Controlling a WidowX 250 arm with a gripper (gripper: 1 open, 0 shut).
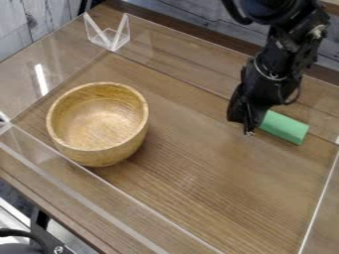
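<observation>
A green block (pixel 284 127) lies on the wooden table at the right. The black gripper (pixel 245 116) is low over the table just left of the block, its lower part covering the block's left end. It looks shut; nothing shows held between its fingers, and whether it touches the block is unclear.
A round wooden bowl (pixel 97 122) sits at the left. A small clear plastic object (pixel 109 32) is at the back left. The table (pixel 185 189) is clear in the middle and front.
</observation>
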